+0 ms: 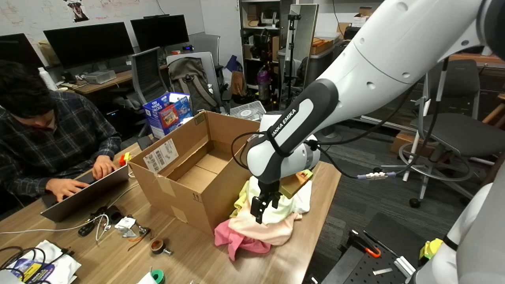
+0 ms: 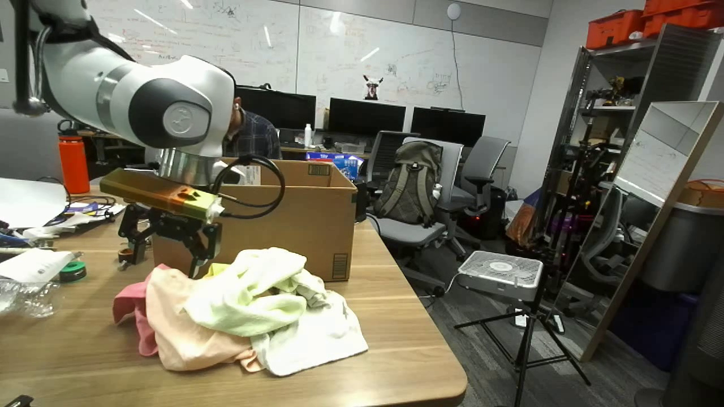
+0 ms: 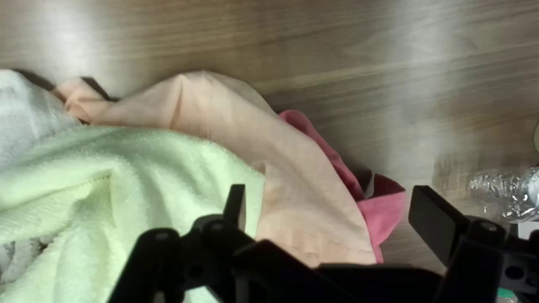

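A heap of cloths lies on the table against the cardboard box: a pale green towel (image 3: 151, 166), a peach cloth (image 3: 298, 187), a pink cloth (image 3: 381, 214) at one end, a whitish cloth (image 2: 319, 342), and a bit of yellow cloth (image 1: 241, 198). Above the heap hangs my gripper, pointing down and open. Nothing is between its fingers; in the wrist view the peach and pink cloths show beneath the gap. The open cardboard box (image 1: 163, 194) stands beside the heap, and its visible floor is bare.
A person at a laptop (image 1: 87, 194) sits past the box. Tape rolls, cables and a clear plastic piece (image 3: 508, 194) lie along the table. Bare wooden tabletop (image 2: 407, 359) extends around the heap toward the table edge.
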